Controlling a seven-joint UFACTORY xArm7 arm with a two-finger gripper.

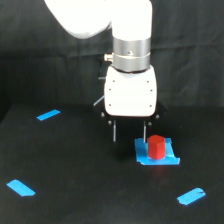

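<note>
The white arm reaches down from the top of the camera view, its gripper [130,130] open above the dark table, thin fingers apart with nothing visible between them. A red block [156,147] sits on a blue square pad [142,158], right of and below the gripper. The right finger hangs just above the pad's upper left corner.
Blue tape strips lie on the table [85,185]: one at the back left [49,114], one at the front left [21,188], one at the front right [191,195]. The left and front middle of the table are clear.
</note>
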